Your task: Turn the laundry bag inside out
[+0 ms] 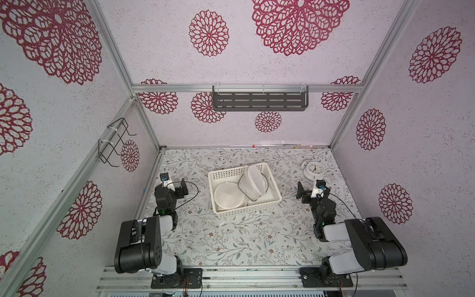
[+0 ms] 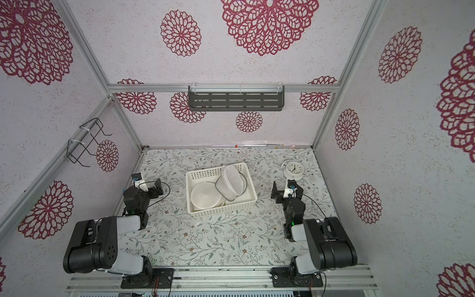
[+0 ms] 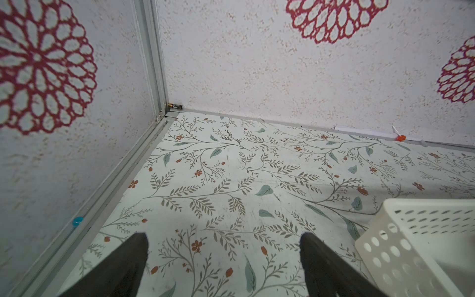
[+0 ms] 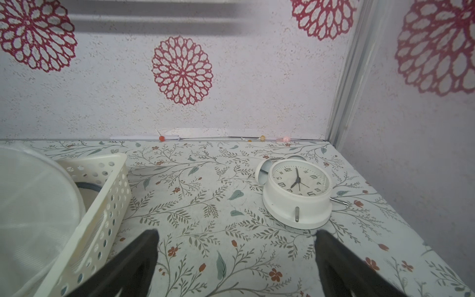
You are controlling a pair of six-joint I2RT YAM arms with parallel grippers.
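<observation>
Two white, round-ended laundry bags lie in the white basket (image 1: pixel 216 174) in the middle of the table. The left bag (image 1: pixel 229 194) shows a round face upward, and the right bag (image 1: pixel 252 183) leans tilted against the basket's back right. In the right wrist view the mesh of the right bag (image 4: pixel 34 212) bulges over the basket's near side. My left gripper stands open left of the basket, its fingers empty. To the basket's right my right gripper is open too, nothing between its fingers. Neither touches a bag.
A white alarm clock (image 4: pixel 299 190) stands on the table just beyond my right gripper. A grey shelf (image 1: pixel 260 101) hangs on the back rail, and a black wire rack (image 1: pixel 114 141) on the left one. The table's front is clear.
</observation>
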